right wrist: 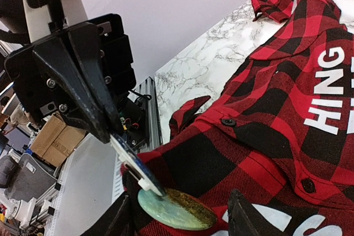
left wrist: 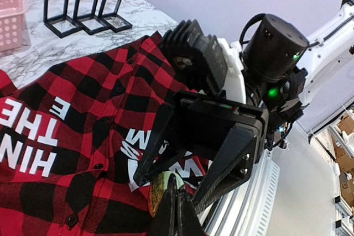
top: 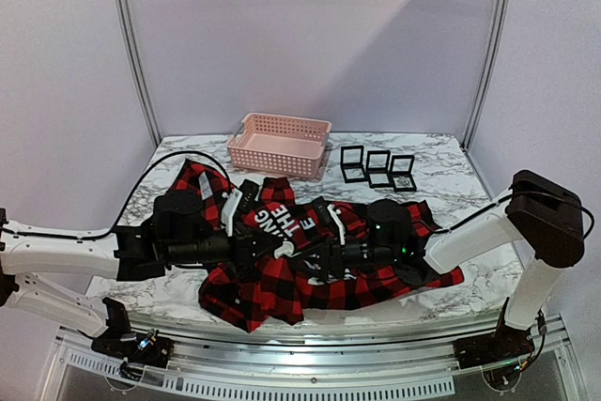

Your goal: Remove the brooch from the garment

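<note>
The red and black checked garment point(top: 272, 279) lies spread on the table. An oval brooch point(right wrist: 176, 211), pale green and brown, sits at its near part in the right wrist view. My right gripper is open, with one finger on either side of the brooch. From the upper left my left gripper reaches down, its thin tips at the brooch's upper edge. Those tips are shut in the left wrist view, where the brooch point(left wrist: 157, 193) shows just behind them. Whether they pinch the edge or cloth is hidden.
A pink basket point(top: 279, 129) stands at the back of the table. Several small black frames point(top: 377, 178) stand to its right. Bare marble point(top: 446, 157) shows at the back right. Both grippers are crowded close together over the garment.
</note>
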